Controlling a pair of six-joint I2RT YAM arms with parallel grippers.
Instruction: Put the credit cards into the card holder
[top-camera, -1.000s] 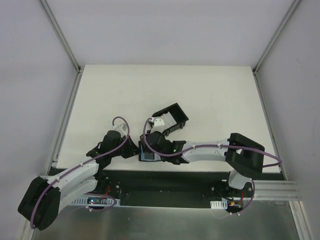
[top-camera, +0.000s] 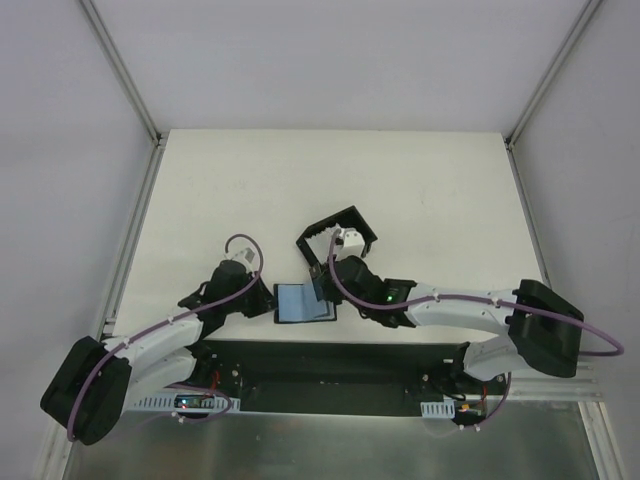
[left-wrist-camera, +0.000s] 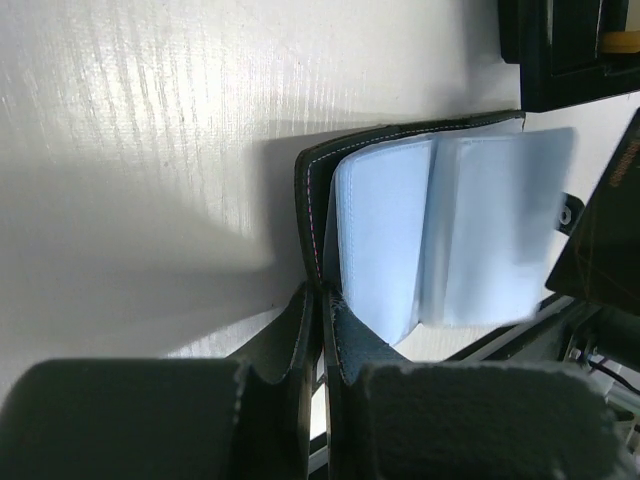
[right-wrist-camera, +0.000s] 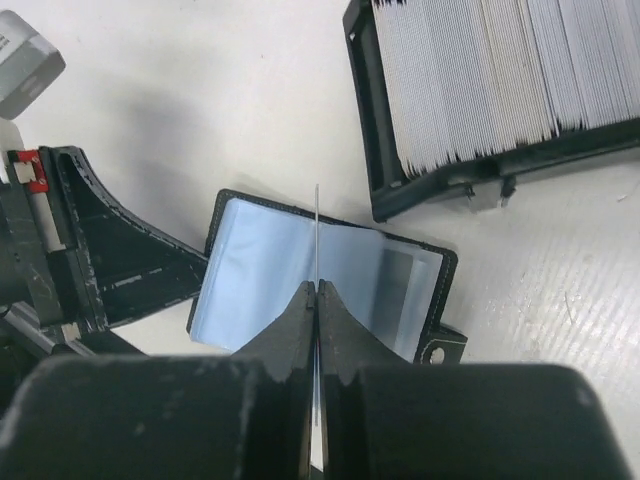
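The open card holder (top-camera: 291, 303), with a black cover and pale blue pages, lies near the table's front edge. My left gripper is shut on the holder's black edge (left-wrist-camera: 310, 215) at its left side. Over the holder's right part, my right gripper is shut on a thin black card (right-wrist-camera: 318, 235), seen edge-on in the right wrist view. The left wrist view shows a pale panel (left-wrist-camera: 505, 225) raised beside the flat blue page (left-wrist-camera: 385, 220).
Just behind the holder stands a black tray (top-camera: 352, 213) with a row of white cards (right-wrist-camera: 440, 85), close to the right gripper. Bare white table (top-camera: 230, 180) stretches behind and to both sides.
The right gripper has moved right over the holder, uncovering more of its blue pages in the top view. My left gripper has stayed at the holder's left edge, nearly still.
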